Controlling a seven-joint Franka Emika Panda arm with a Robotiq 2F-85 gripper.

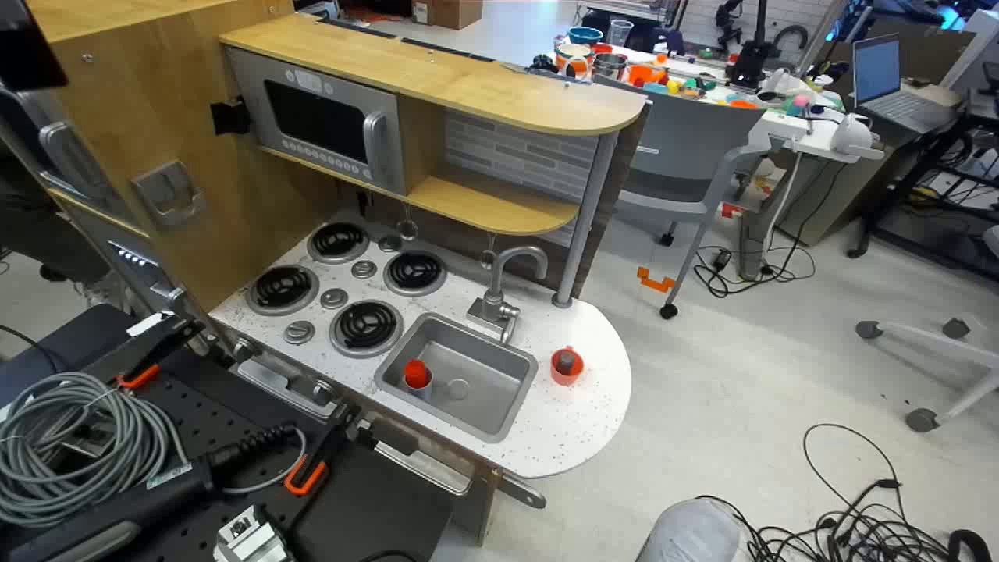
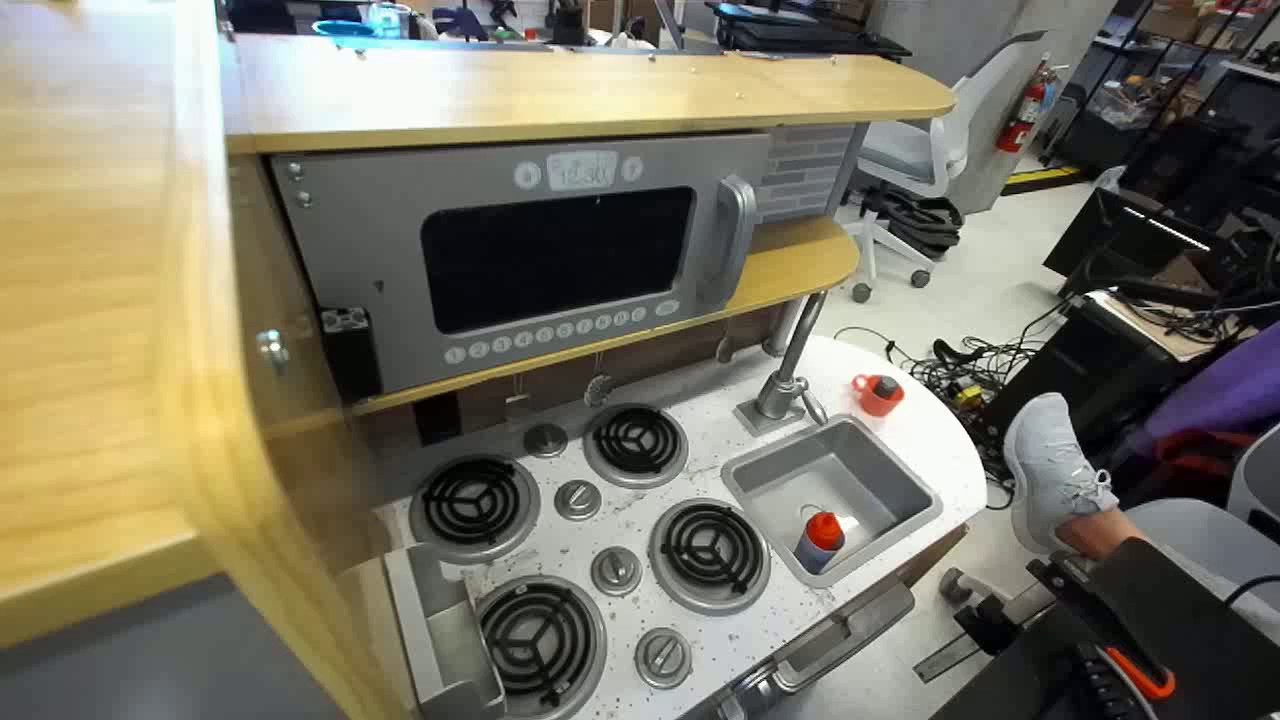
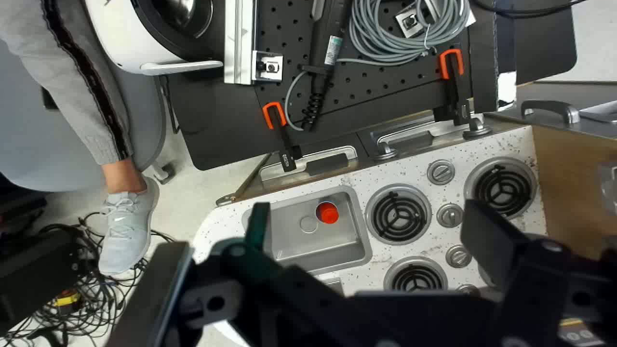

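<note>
In the wrist view my gripper is spread wide over the toy kitchen, with nothing visible between its dark fingers. Well below it lies the grey sink. A grey cup with a red top or red item in it stands in the sink near the burner side; exterior view 2 shows the same red and grey cup. On the white counter beyond the sink sits an orange-red mug with a dark grey object inside. That mug is hidden in the wrist view.
The faucet rises behind the sink. Several black burners and knobs fill the stove side. The microwave and wooden shelf overhang the counter's back. A black table with coiled cable borders the front; a person's shoe is nearby.
</note>
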